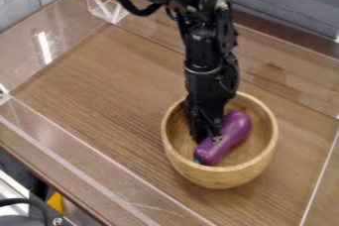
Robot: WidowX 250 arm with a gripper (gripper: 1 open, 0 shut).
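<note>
A wooden bowl (244,170) sits on the wooden table at the lower right of the camera view, with a purple eggplant (225,137) lying inside it. The black gripper (204,131) reaches down from the top into the bowl's left side, just left of the eggplant. Its fingertips are low and partly hidden, and whether anything is between them is hard to see.
The wooden table (82,91) is bare to the left of the bowl. Clear plastic edging runs along the left side, and a grey wall (284,7) stands at the back.
</note>
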